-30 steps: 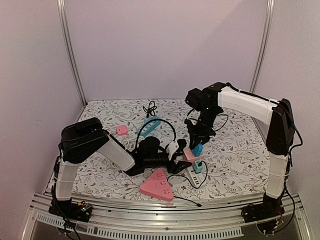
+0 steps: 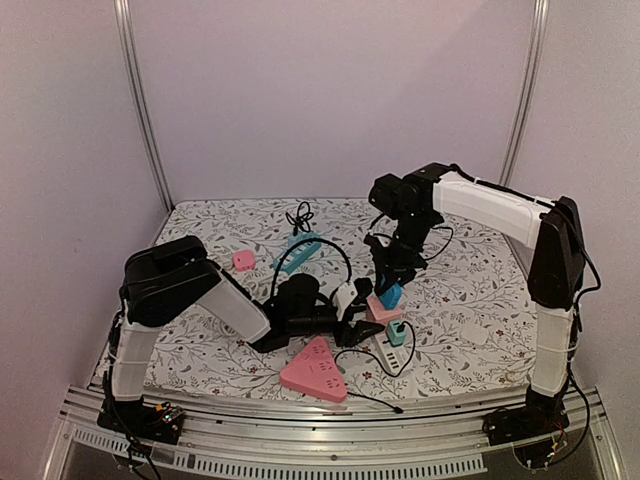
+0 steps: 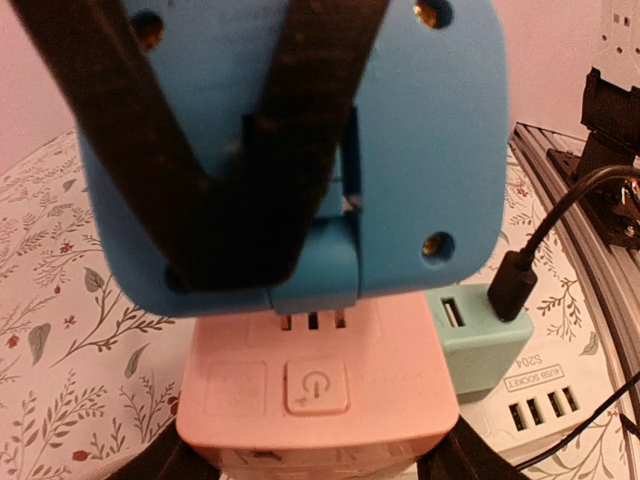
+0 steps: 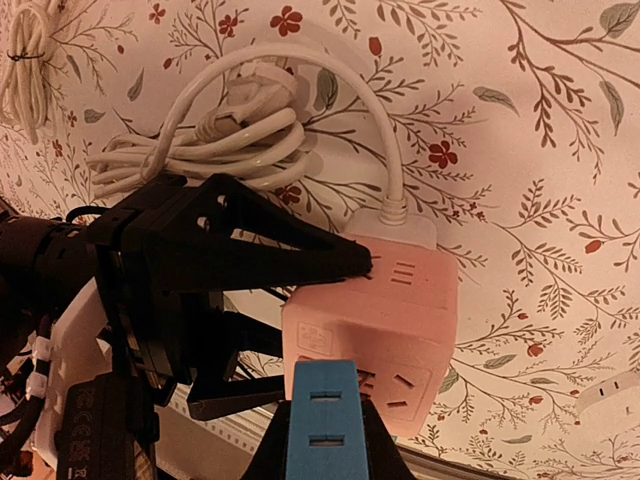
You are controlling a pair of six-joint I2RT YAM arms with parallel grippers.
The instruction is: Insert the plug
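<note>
My left gripper point(image 2: 355, 325) is shut on a pink power strip block point(image 3: 318, 390), which has sockets on its face and a white cable point(image 4: 390, 160). My right gripper point(image 2: 390, 275) is shut on a blue plug point(image 4: 325, 420), held directly over the pink block, touching it or very close. In the left wrist view the blue plug point(image 3: 430, 150) fills the upper half, just above the pink block's top edge; whether its prongs are in the sockets is hidden.
A mint adapter point(image 2: 395, 334) with black cable sits on a white strip point(image 2: 392, 360). A pink triangular strip point(image 2: 313, 375) lies at the front, a blue strip point(image 2: 296, 255) and small pink cube point(image 2: 243, 260) farther back. The table's right side is largely clear.
The right gripper and blue plug have shifted very slightly over the last second. The left arm is almost unchanged.
</note>
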